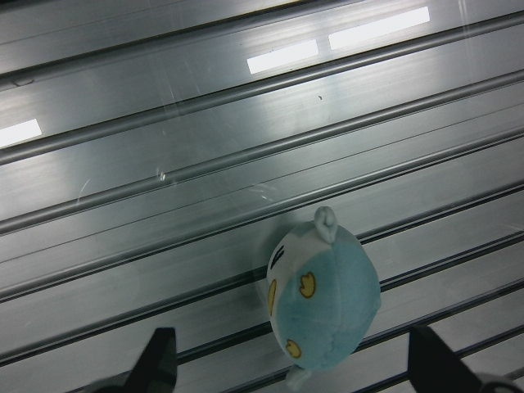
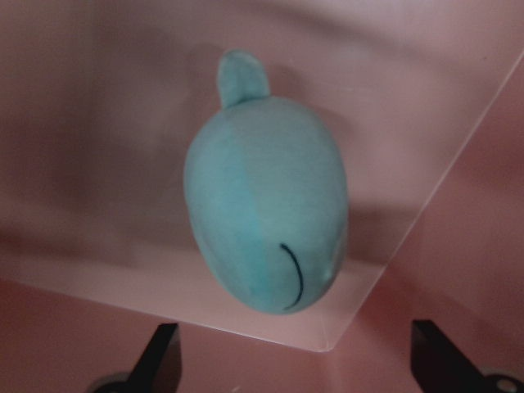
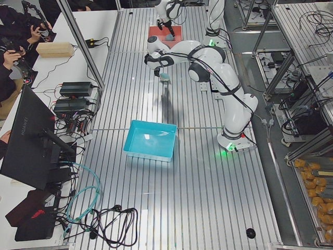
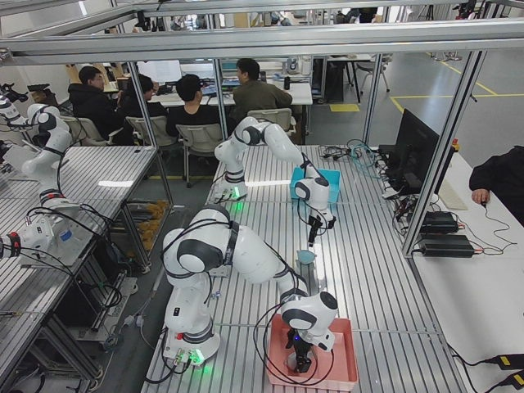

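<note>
A light blue plush toy [image 1: 323,299] with yellow patches [image 3: 164,77] lies on the slatted metal table. Just above it hovers my left gripper [image 3: 156,72], fingers apart and empty. A second, plain teal plush with a curved dark line [image 2: 262,196] lies in the pink bin [image 4: 348,360]. My right gripper [image 4: 299,356] is down in that bin over the plush, its fingers apart with nothing between them.
A cyan bin [image 3: 150,140] stands empty on the table. Coiled cables [image 3: 112,226] lie at the near left, and a monitor [image 4: 409,151] stands beside the table. Bare table surrounds the patterned plush.
</note>
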